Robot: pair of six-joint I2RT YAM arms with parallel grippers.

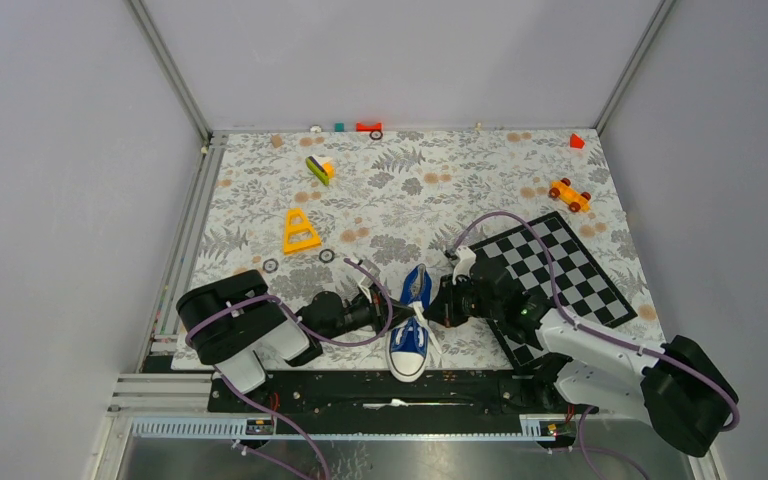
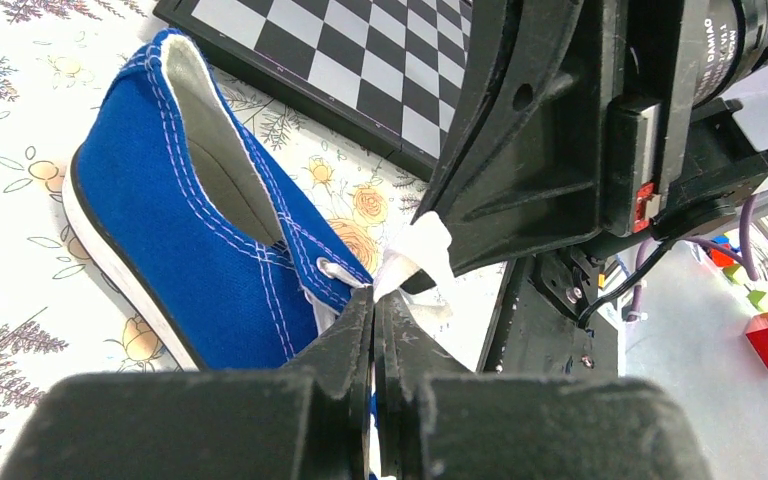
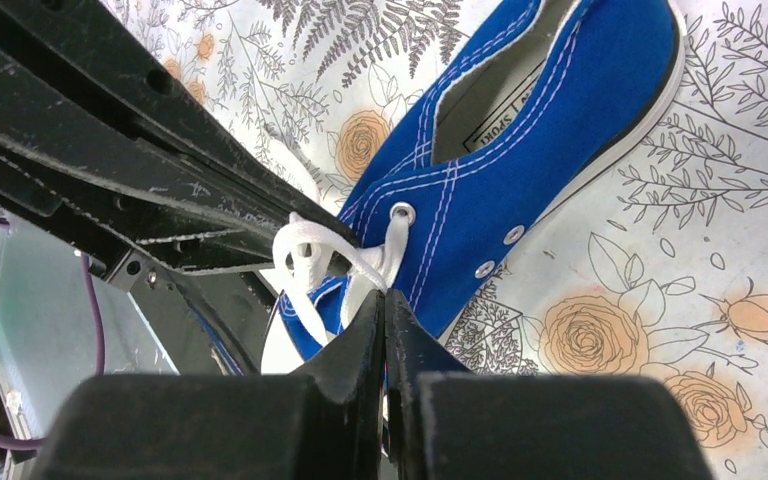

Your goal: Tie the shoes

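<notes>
The blue shoe (image 1: 409, 340) stands on the table with its white toe towards the front edge. Both grippers meet closely over its lacing. My left gripper is shut, and the white lace (image 2: 400, 262) narrows into the gap between its fingertips. Seen from the right wrist, the lace (image 3: 310, 235) also curls in a loop about the left fingertips. A strand runs from there to my right gripper, which is shut on it. A white lace end hangs down the shoe's right side. The fingers hide part of the lacing.
A checkered board (image 1: 568, 270) lies to the right, partly under the right arm. A yellow triangular frame (image 1: 301, 231) and black rings (image 1: 326, 256) are at the left, an orange toy car (image 1: 569, 195) at the back right. Behind the shoe the table is clear.
</notes>
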